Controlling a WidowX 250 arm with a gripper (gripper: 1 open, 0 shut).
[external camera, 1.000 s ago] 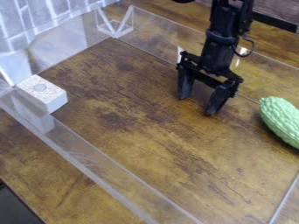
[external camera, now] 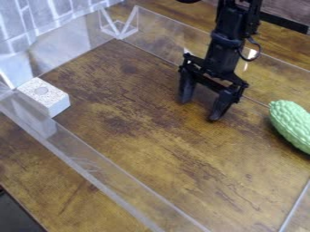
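A black robot arm reaches down from the top of the view to the wooden floor (external camera: 145, 163) of a clear-walled enclosure. Its gripper (external camera: 204, 98) rests low at the middle right, with dark fingers spread to either side. Only the bare wooden floor is between them. A green, bumpy, elongated object (external camera: 292, 125) lies at the right edge, apart from the gripper.
A white speckled block (external camera: 43, 96) sits by the left wall. Clear plastic walls (external camera: 115, 181) bound the area. The middle and lower part of the floor is bare. A grey-white cloth (external camera: 36, 27) is at the top left.
The arm and gripper have shifted very slightly; the other objects stand where they were.
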